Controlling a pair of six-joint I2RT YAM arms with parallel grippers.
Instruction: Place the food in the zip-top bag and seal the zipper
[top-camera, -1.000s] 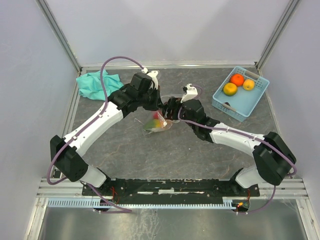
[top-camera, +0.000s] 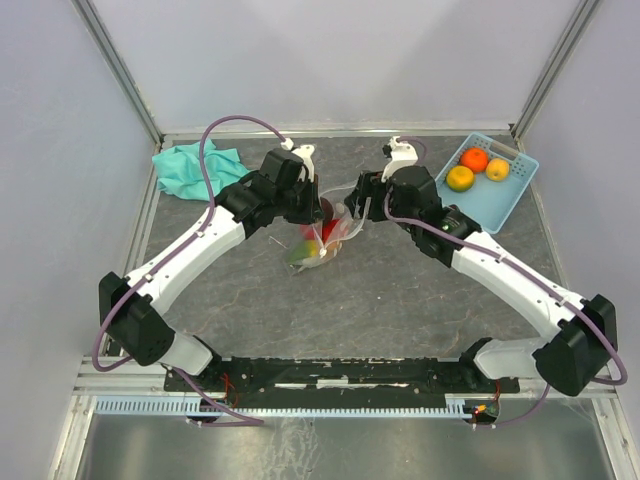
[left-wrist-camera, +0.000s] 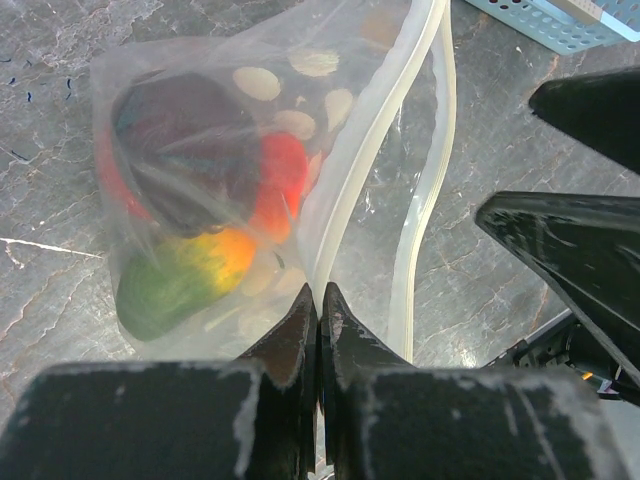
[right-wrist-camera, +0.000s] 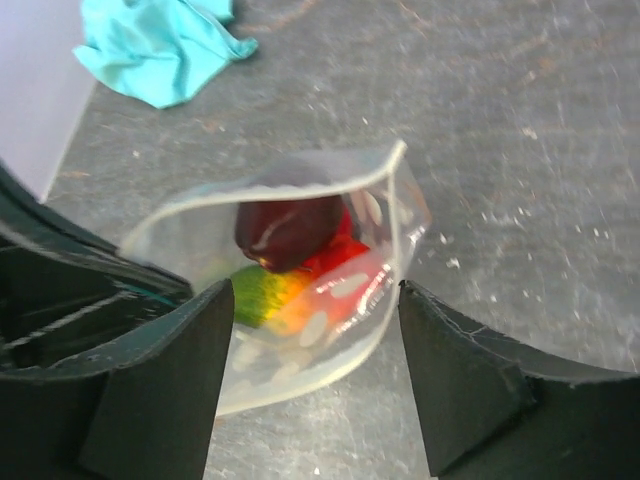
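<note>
The clear zip top bag (left-wrist-camera: 240, 330) lies with its mouth spread apart. Inside it, a dark purple round food (right-wrist-camera: 285, 232), a red piece (left-wrist-camera: 283, 172) and a green-and-yellow piece (left-wrist-camera: 180, 290) rest together. My left gripper is shut on one edge of the bag's rim. To the right of the bag's mouth hovers my right gripper, its fingers (right-wrist-camera: 175, 385) parted with nothing held between them; the far bag rim shows beyond them. In the left wrist view its dark fingers (left-wrist-camera: 570, 230) stand apart from the bag.
At the back right stands a blue basket (top-camera: 488, 205) with an orange fruit (top-camera: 474, 159) and two yellow ones. A turquoise cloth (top-camera: 185, 170) lies crumpled at the back left. The front of the grey table (top-camera: 330, 320) is clear.
My right gripper has drawn away from the bag's mouth, to the right and back. The left gripper has stayed on the rim.
</note>
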